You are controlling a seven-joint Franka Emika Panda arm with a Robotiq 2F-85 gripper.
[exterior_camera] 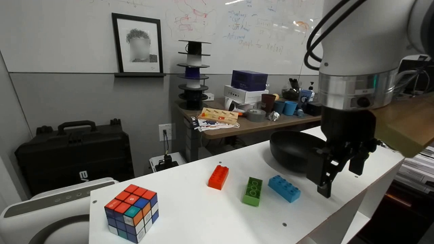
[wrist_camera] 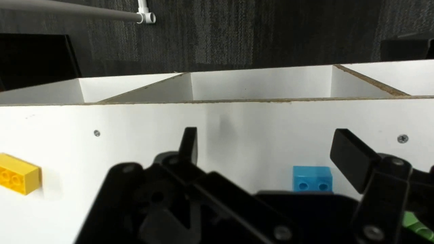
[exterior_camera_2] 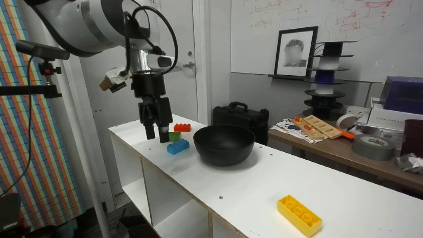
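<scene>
My gripper is open, its two black fingers wide apart with only white surface and part of a blue brick in view between them. In exterior view 1 the gripper [exterior_camera: 340, 179] hangs above the white shelf top, to the right of the blue brick [exterior_camera: 284, 188]. Beside that brick lie a green brick [exterior_camera: 252, 191], studs hidden and hollow side up, and a red brick [exterior_camera: 218, 177]. A black bowl [exterior_camera_2: 224, 144] stands behind the blue brick. Apart from these, a yellow brick [exterior_camera_2: 299, 215] lies hollow side up at the shelf's other end.
A Rubik's cube [exterior_camera: 132, 212] sits at the near left end of the shelf top [exterior_camera: 183, 211]. The shelf's front edge [wrist_camera: 244, 100] drops off to open compartments. Bare surface separates the bowl from the yellow brick.
</scene>
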